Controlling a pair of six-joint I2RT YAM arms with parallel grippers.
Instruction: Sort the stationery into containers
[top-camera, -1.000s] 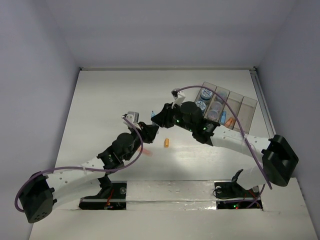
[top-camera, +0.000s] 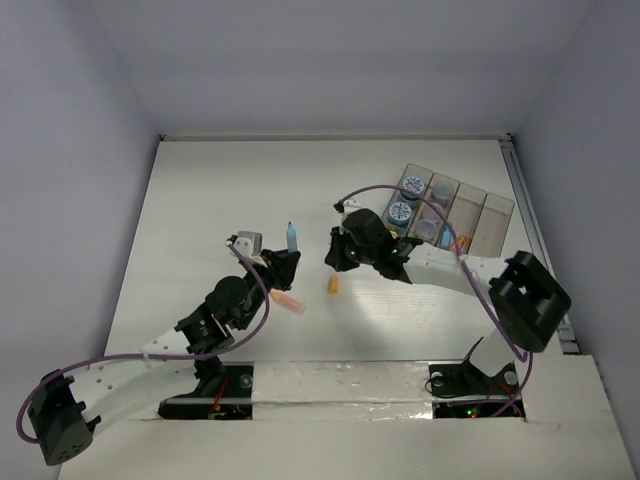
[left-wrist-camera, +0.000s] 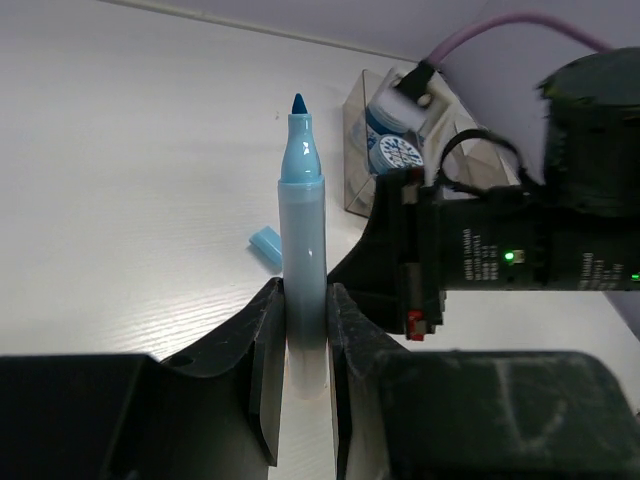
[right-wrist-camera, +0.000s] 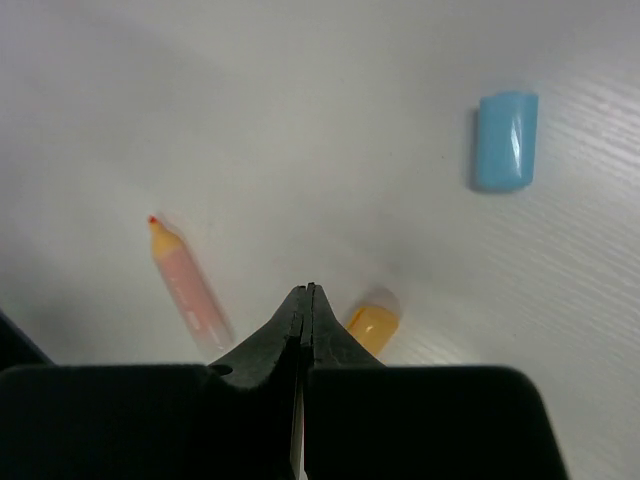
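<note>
An uncapped light-blue marker (left-wrist-camera: 304, 230) stands upright, tip up, in my left gripper, which is shut on its body. In the right wrist view my right gripper is shut with nothing between its fingers. It is low over the table, near a blue cap (right-wrist-camera: 506, 140) and an orange cap (right-wrist-camera: 372, 327). An uncapped peach marker (right-wrist-camera: 190, 285) lies to the left of the orange cap. From above, the blue cap is hidden by the right arm. A divided clear tray (top-camera: 490, 228) stands at the back right.
Blue-topped round containers (top-camera: 412, 187) fill part of the tray, with blue and orange pieces in another compartment. The tray's rightmost compartment looks empty. My right forearm (top-camera: 440, 267) lies just in front of the tray. The table's back left is clear.
The right gripper has come away from beside the blue marker, moving right and down. My left gripper has shifted slightly left, still carrying the marker upright.
</note>
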